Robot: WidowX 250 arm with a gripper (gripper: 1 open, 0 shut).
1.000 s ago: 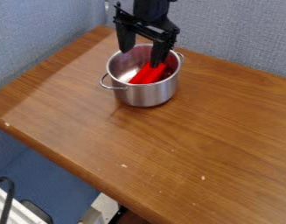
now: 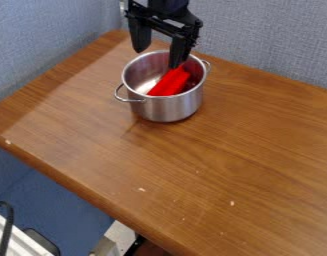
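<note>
A steel pot [image 2: 158, 108] with two side handles stands on the wooden table, upper middle of the camera view. A red elongated object [image 2: 167, 84] lies inside it, leaning toward the right side. My black gripper [image 2: 158, 53] hangs above the pot's back, open, its fingers spread apart with nothing seen between them.
The wooden table [image 2: 233, 170] is clear in front and to the right. Grey padded walls [image 2: 46, 50] stand at the back and left. A blue floor with a cable shows at the lower left.
My gripper has risen and shifted a little left from its place over the pot. The pot and red object look unchanged.
</note>
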